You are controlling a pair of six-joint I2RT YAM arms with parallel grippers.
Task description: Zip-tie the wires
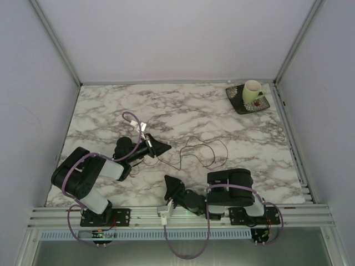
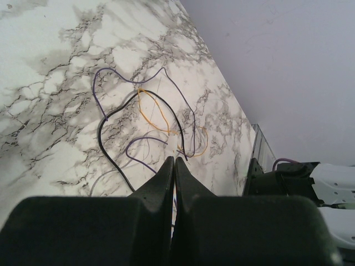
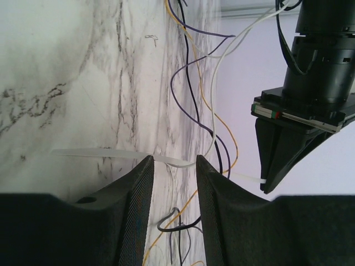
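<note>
In the left wrist view, loose wires lie on the marble table: a black wire (image 2: 101, 145), an orange wire (image 2: 163, 117) and a purple wire (image 2: 95, 91). The fingers of my left gripper are shut together, a whitish strip showing at their tips. From the right wrist view this strip is a pale zip tie (image 3: 105, 152) that curves around the wires; one end runs into the left fingertips (image 3: 272, 180). My right gripper stands part open, its fingers either side of the zip tie's long tail. Nearer the front edge, the right gripper (image 1: 166, 178) is low over the table.
A green mug (image 1: 252, 91) sits on a dark floral tray (image 1: 237, 104) at the far right corner. Walls close in the table on the left, right and back. The back and middle right of the marble are otherwise clear.
</note>
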